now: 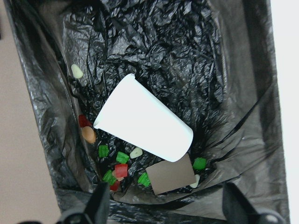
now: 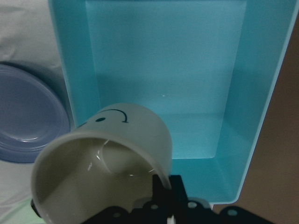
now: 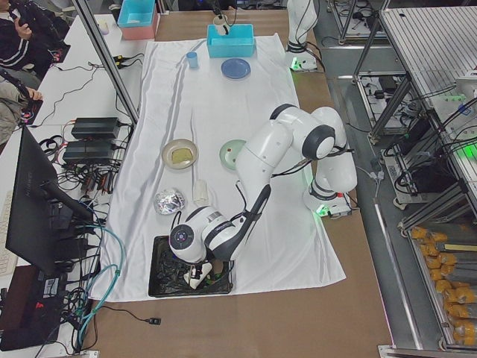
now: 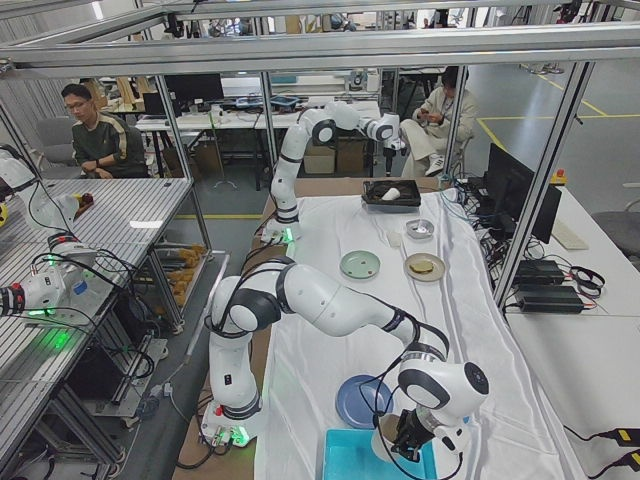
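A black-lined tray (image 1: 243, 70) holds a white cup-shaped piece (image 1: 142, 116), a brown square (image 1: 170, 175) and small coloured bits. My left gripper hovers over it, fingers apart at the bottom of the left wrist view, nothing between them. In the right wrist view my right gripper is shut on the rim of a cream mug (image 2: 131, 121) with a printed smile, held roughly upright over a light blue bin (image 2: 163, 51). A blue plate (image 2: 25, 112) lies beside the bin.
A beige plate (image 3: 168, 152) with a yellow item, a green plate (image 3: 229, 151), a foil bowl (image 3: 170, 201) and a blue cup (image 3: 192, 60) stand on the white cloth. The middle of the far half is clear.
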